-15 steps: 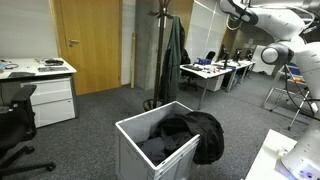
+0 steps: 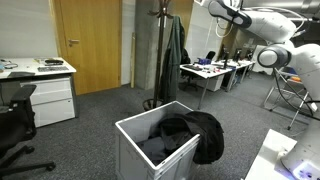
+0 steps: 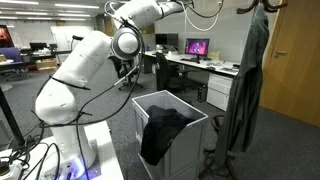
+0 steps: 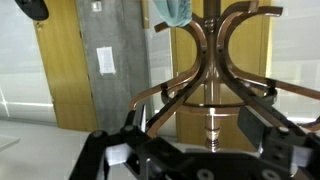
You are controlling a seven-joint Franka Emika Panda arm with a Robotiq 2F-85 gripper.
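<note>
A coat rack (image 4: 211, 85) with curved brown hooks fills the middle of the wrist view. Two dark fingers of my gripper stand well apart at the bottom of that view, so it looks open, and I see nothing held between them. A pale teal item (image 4: 176, 11) shows at the top edge beside the rack's hooks. Dark clothing (image 2: 175, 58) hangs from the rack, seen also as a long dark garment (image 3: 242, 85). Both exterior views cut off the gripper above their top edges.
A grey bin (image 2: 135, 155) stands in front of the rack with black cloth (image 2: 208, 135) draped over its side. Desks (image 2: 215, 70) line the back, and an office chair (image 2: 15, 125) is at left. Open carpet surrounds the bin.
In exterior view 1 the upper arm has swung left and toward the rack, so more of it crosses the top of the view. The bin, cloth and rack look unchanged.
</note>
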